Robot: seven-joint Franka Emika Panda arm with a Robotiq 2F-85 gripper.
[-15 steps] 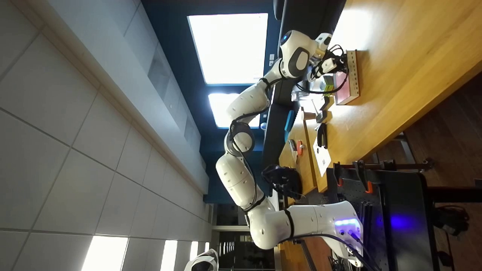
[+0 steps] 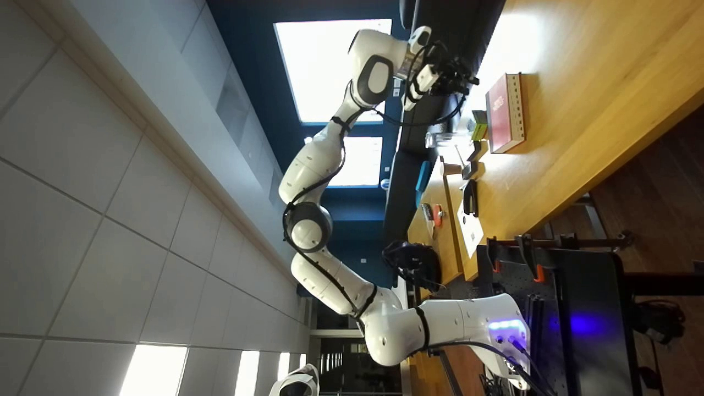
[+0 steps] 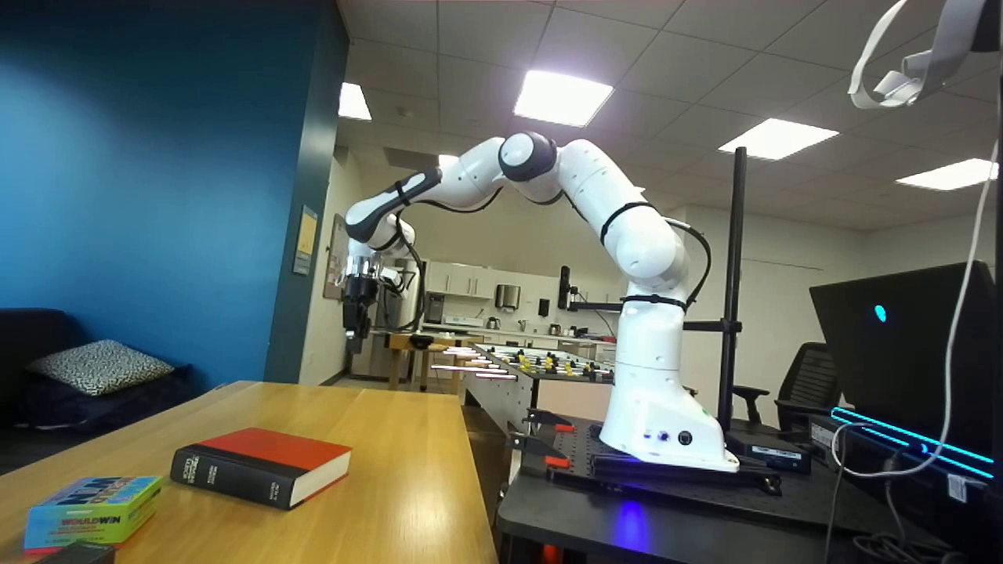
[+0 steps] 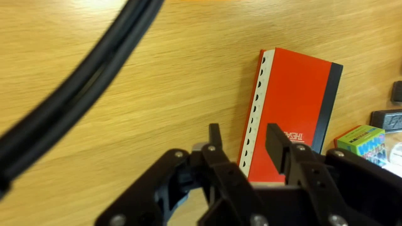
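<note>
A thick red book [image 3: 268,443] with a black spine lies flat and closed on the wooden table [image 3: 404,423]. My gripper hangs in the air above the table, clear of the book; the exterior views show a wide gap below its fingers. Looking down from the wrist, I see the two fingers [image 4: 215,136] spread apart with nothing held between them. Past them lies the book [image 4: 297,94], its thumb-notched page edge facing left, and the right finger overlaps its cover in that view. The book's lower end is hidden behind the gripper.
A small colourful box [image 3: 94,512] sits close by the book's spine side. Dark small blocks [image 4: 388,120] and a clear container [image 2: 442,139] are near it. Bare tabletop stretches left of the book in the wrist view. A thick black cable [image 4: 75,90] crosses there.
The arm has lifted up and away from the book, where the gripper was down at or near its cover a second ago. The book lies in the same place.
</note>
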